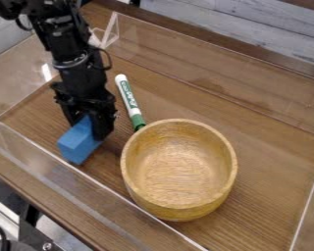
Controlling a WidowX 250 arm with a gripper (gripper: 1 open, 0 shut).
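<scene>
My black gripper (91, 118) reaches down from the top left of the camera view, shut on a blue block (78, 142) that stands tilted on the wooden surface at the lower left. Its fingertips are dark and partly overlap the block's upper part.
A large round tan bowl (179, 172) sits right of the block. A green and white marker (129, 100) lies above the bowl. Low rims border the wooden tray (238, 88); its upper right area is clear.
</scene>
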